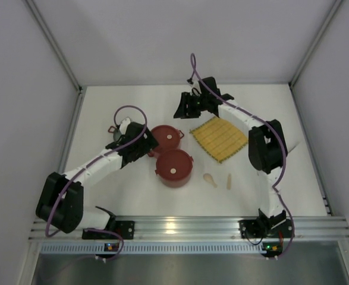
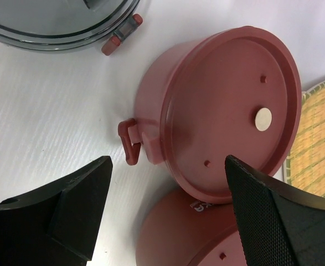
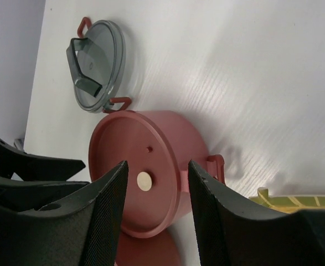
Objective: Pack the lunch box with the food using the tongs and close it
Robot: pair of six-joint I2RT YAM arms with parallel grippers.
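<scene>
Two red lidded pots stand at the table's middle, the rear pot (image 1: 165,135) and the front pot (image 1: 174,169). My left gripper is open above the rear pot's side handle (image 2: 130,143), with nothing between its fingers. My right gripper stands open over the back of the table, behind and right of the rear pot, fingers empty. A glass lid (image 2: 57,22) with red handles lies left of the rear pot, partly under the left arm in the top view.
A yellow woven mat (image 1: 219,139) lies on the right. A wooden spoon (image 1: 209,179) and a short flat wooden piece (image 1: 229,181) lie at the front right. The back strip of the table is clear.
</scene>
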